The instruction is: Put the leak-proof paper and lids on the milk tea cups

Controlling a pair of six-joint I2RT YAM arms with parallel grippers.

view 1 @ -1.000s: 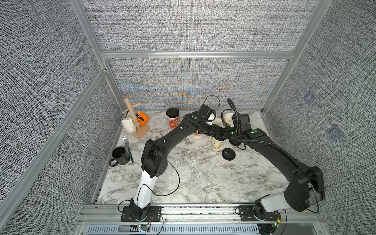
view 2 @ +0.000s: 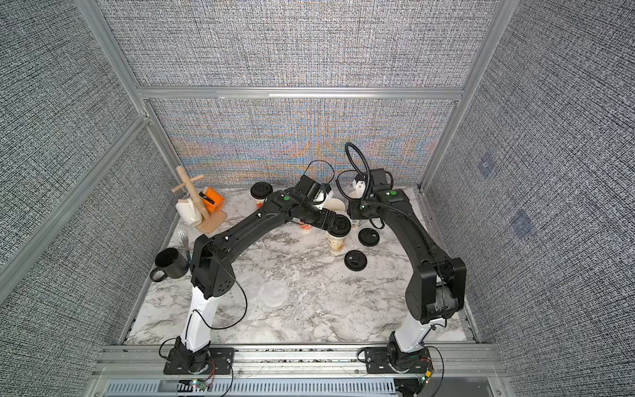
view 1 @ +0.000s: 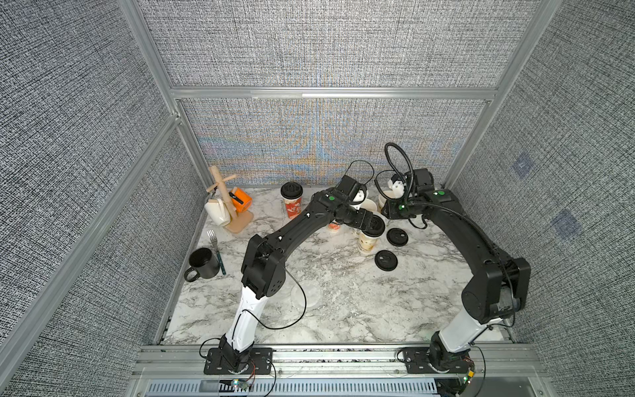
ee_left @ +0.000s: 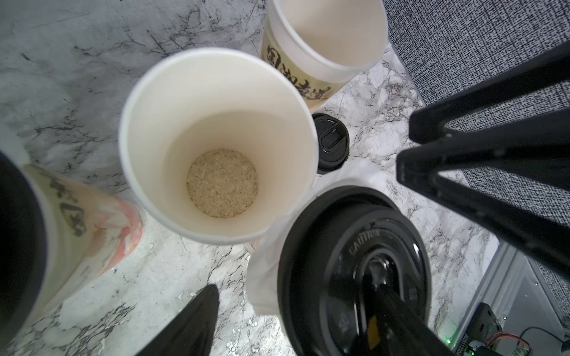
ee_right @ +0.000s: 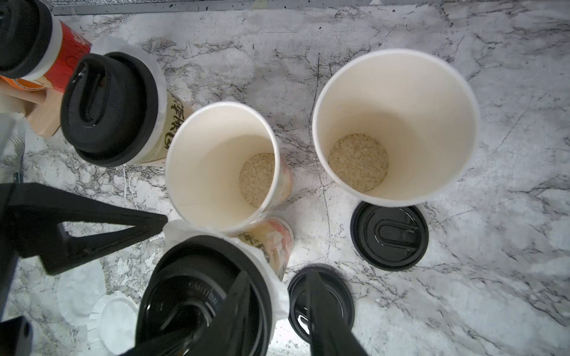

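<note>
A black lid (ee_left: 356,261) sits on the front milk tea cup (ee_right: 264,246), with white leak proof paper (ee_right: 276,290) sticking out under its rim. My left gripper is open around one side of this lid, one finger (ee_left: 392,320) over its top. To the right of the lid, my right gripper stands open a little, nothing between its fingers. Behind are two open cups, a nearer cup (ee_right: 222,166) and a right-hand cup (ee_right: 394,127), both with grain at the bottom. At the left, a lidded cup (ee_right: 109,109) also shows paper under its lid.
Loose black lids, one behind (ee_right: 389,234) and one in front (ee_right: 320,302), lie on the right. Paper sheets (view 2: 272,294) lie on the front table. A mug (view 1: 203,262), fork (view 1: 217,251) and wooden stand (view 1: 228,198) occupy the left side. The front right is otherwise clear.
My right gripper has drawn back and to the right from the front cup, uncovering its lid and a loose lid. My left arm has shifted only slightly.
</note>
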